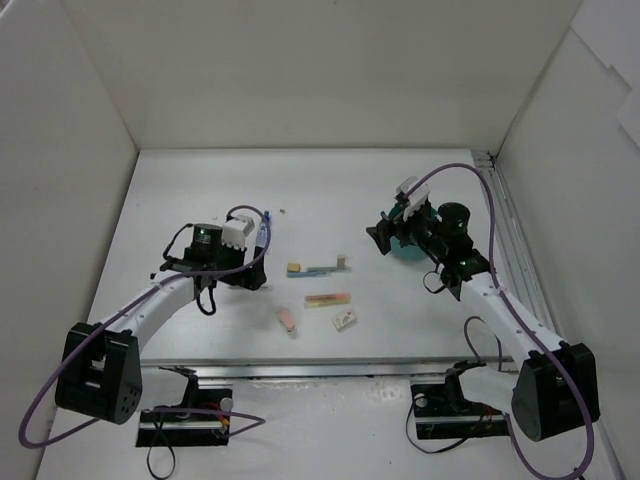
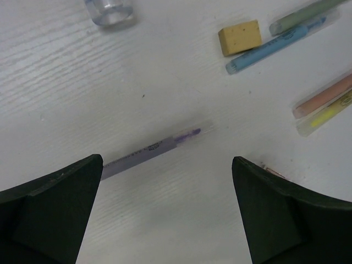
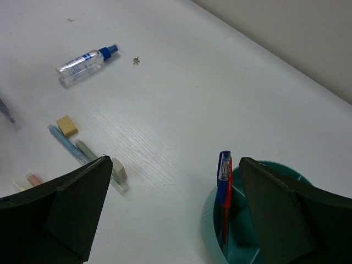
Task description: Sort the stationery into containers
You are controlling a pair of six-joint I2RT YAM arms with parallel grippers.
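My left gripper (image 1: 247, 272) hangs open over a purple marker (image 2: 140, 155), which lies flat between and beyond its fingertips in the left wrist view. My right gripper (image 1: 385, 230) is open at the teal container (image 3: 214, 231), which holds a blue pen (image 3: 223, 176) and a red pen. On the table lie a blue marker (image 1: 300, 274), a green marker (image 2: 291, 19), a pink marker (image 2: 324, 96), a yellow marker (image 2: 327, 114), a yellow block (image 1: 293, 267), a whitish block (image 3: 119, 168), a pink eraser-like piece (image 1: 286, 320) and a white piece (image 1: 343, 319).
A clear spray bottle (image 3: 80, 68) lies behind the markers, partly hidden by the left arm in the top view. The back of the white table (image 1: 340, 190) is mostly free, bounded by walls.
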